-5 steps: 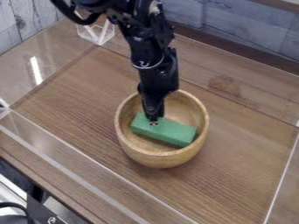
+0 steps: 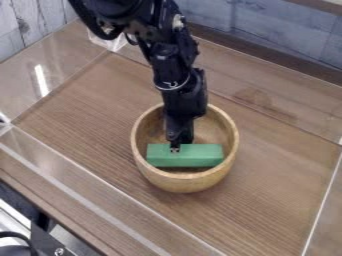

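A black robot arm reaches down from the top of the camera view into a wooden bowl (image 2: 215, 177) in the middle of the table. Its gripper (image 2: 175, 148) is low inside the bowl, at the back long edge of a green block (image 2: 198, 158), which lies level across the bowl's front half. The gripper looks shut; whether anything is between its small fingertips is hard to see.
The wooden table (image 2: 80, 140) is clear around the bowl, with free room left, right and behind. A clear plastic object (image 2: 110, 38) sits at the back left. Dark clutter lies beyond the table's front-left edge.
Compared with a second ago, the green block has turned from slanted to crosswise and sits nearer the bowl's front. The gripper has moved down and slightly toward the front.
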